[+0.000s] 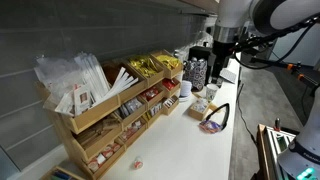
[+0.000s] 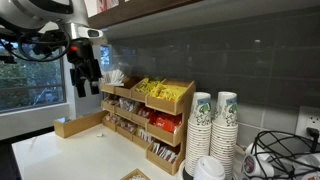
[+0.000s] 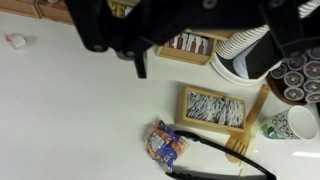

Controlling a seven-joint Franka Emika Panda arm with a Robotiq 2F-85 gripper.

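High over the white table, my gripper [image 1: 211, 68] hangs open in exterior view 1, with nothing seen between its fingers. Exterior view 2 shows the gripper [image 2: 87, 86] at the left, well above the tabletop. Its dark body fills the top of the wrist view. Below it there lies an orange and blue snack packet [image 3: 165, 144], beside a black curved strap [image 3: 225, 151]. A small wooden tray of paper packets [image 3: 212, 107] sits close by. Off to the left is a small pinkish-white item [image 3: 17, 41], alone on the table.
Tiered wooden organizers [image 1: 125, 110] with snacks and sachets line the wall. Stacked paper cups [image 2: 226, 125] stand at their end. A patterned cup [image 3: 291, 122], a wooden fork [image 3: 238, 146] and a bowl of pods [image 3: 305, 75] crowd one side. The table's middle is clear.
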